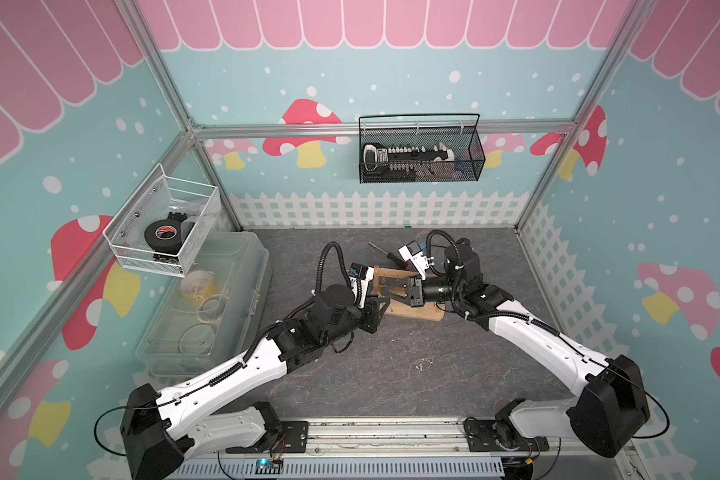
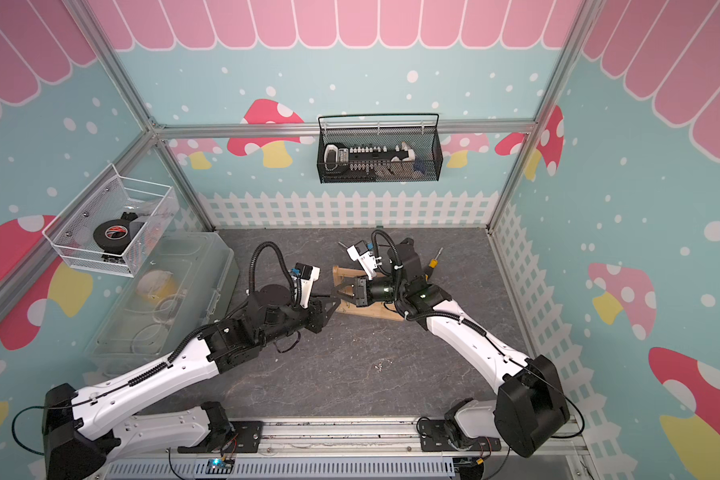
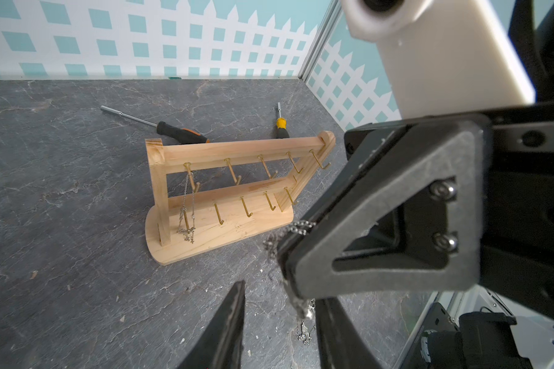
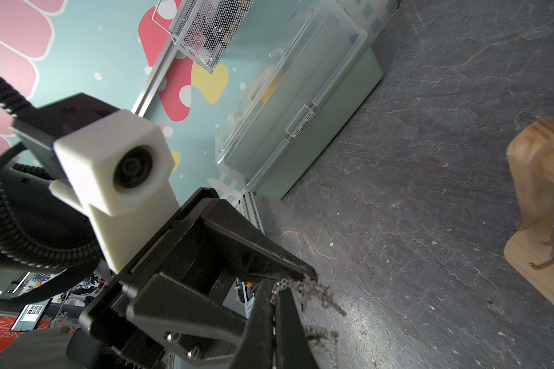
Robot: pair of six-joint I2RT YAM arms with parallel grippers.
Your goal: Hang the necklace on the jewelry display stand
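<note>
The wooden display stand stands behind my grippers, with a silver chain on its left-end hooks. A silver necklace lies across the tips of my right gripper, which is shut with the chain at its fingers and dangling below. My left gripper is part open, right against the right one, its fingertips beside the hanging chain in the left wrist view. Whether the left fingers touch the chain is unclear.
Screwdrivers lie behind the stand. A clear-lidded storage box is at the left; wire baskets hang on the walls. The floor in front of the stand is mostly free.
</note>
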